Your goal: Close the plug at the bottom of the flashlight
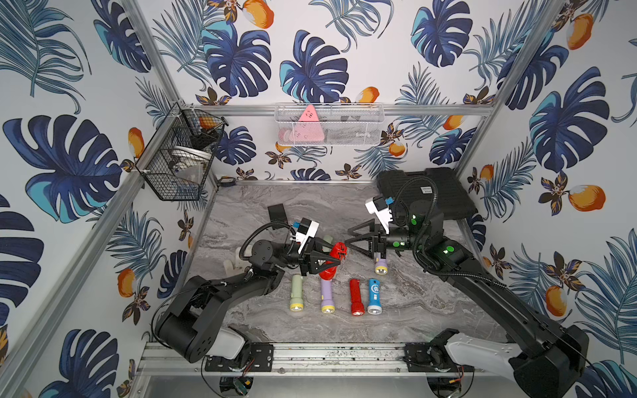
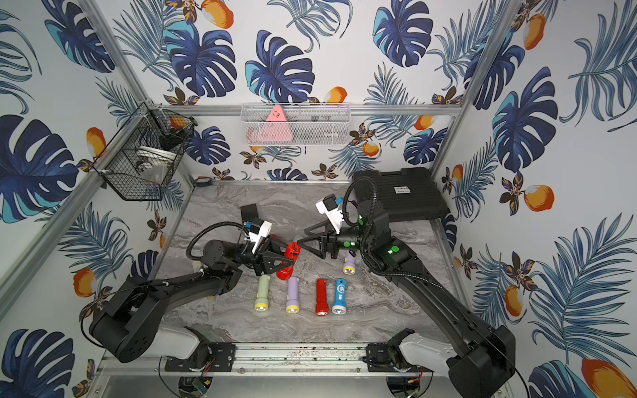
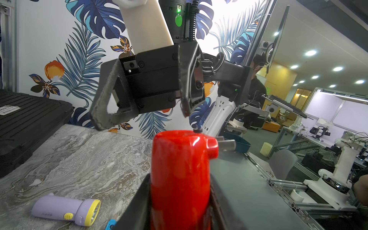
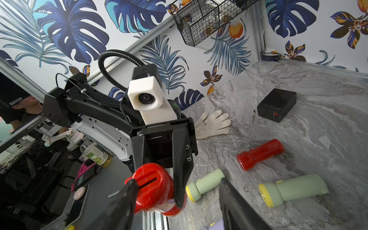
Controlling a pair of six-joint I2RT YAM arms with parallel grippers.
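A red flashlight (image 1: 331, 262) is held up off the table, its bottom end raised and tilted toward my right gripper (image 1: 349, 238). My left gripper (image 1: 333, 256) grips its body. At that bottom end, metal plug prongs (image 3: 227, 144) stick out sideways in the left wrist view; one thin prong (image 4: 113, 194) also shows in the right wrist view. My right gripper is open and empty, its fingers (image 3: 103, 118) spread just above and behind the flashlight's end, apart from it. The flashlight's lower body is out of the left wrist view.
Below on the table lie several flashlights, among them another red one (image 1: 357, 296), a blue one (image 1: 374, 296) and a purple one (image 1: 327, 296). A black box (image 4: 276, 105) and a white glove (image 4: 212, 125) lie toward the left. A black case (image 1: 431, 192) fills the back right.
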